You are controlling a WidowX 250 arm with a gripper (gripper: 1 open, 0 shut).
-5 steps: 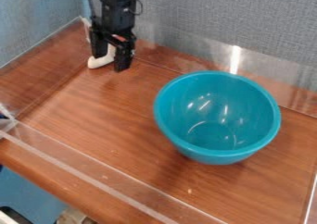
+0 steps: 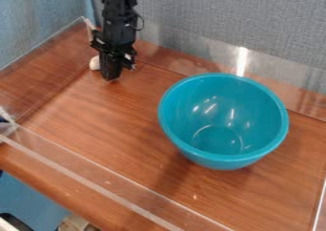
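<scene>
The black robot arm reaches down at the back left of the wooden table, its gripper [image 2: 111,69] low over the surface near the back wall. A small pale object [image 2: 94,62] sits just left of the gripper, partly behind it. The gripper looks narrow, its fingers close together; whether anything is between them is too small to tell. A large teal bowl [image 2: 223,120] stands on the right half of the table.
The wooden table [image 2: 128,149] has a clear middle and front left. A grey padded wall [image 2: 235,25] runs along the back, with clear plastic edging along the table's sides. A blue surface lies beyond the front left edge.
The gripper has lowered and narrowed since a second ago, shifting slightly left. The pale object is now more hidden behind it. The bowl has not moved.
</scene>
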